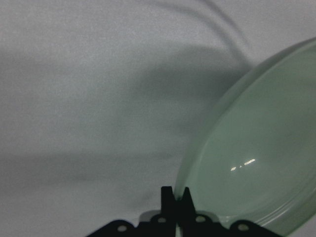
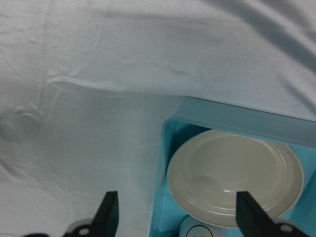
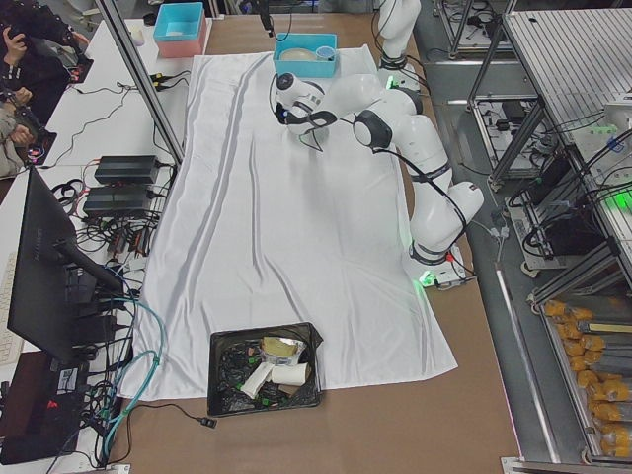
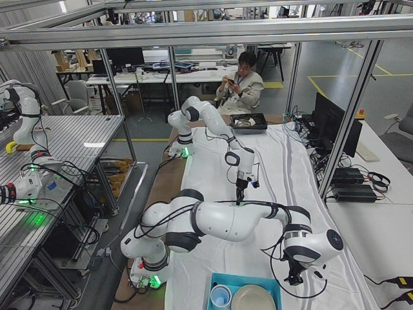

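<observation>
A pale green dish [image 1: 252, 143] fills the right of the left wrist view over white cloth; my left gripper is shut on its rim at the bottom. In the right wrist view my right gripper is open above the left end of a light blue bin [image 2: 212, 108]. The bin holds a cream plate [image 2: 232, 173] and a cup [image 2: 195, 228], also seen in the camera right view beside each other. In the camera left view the arms partly hide the dish.
A white cloth [image 3: 267, 227] covers the table, largely clear in the middle. A black tray [image 3: 265, 395] with assorted items lies at the far end. Frame posts, monitors and cables border the table.
</observation>
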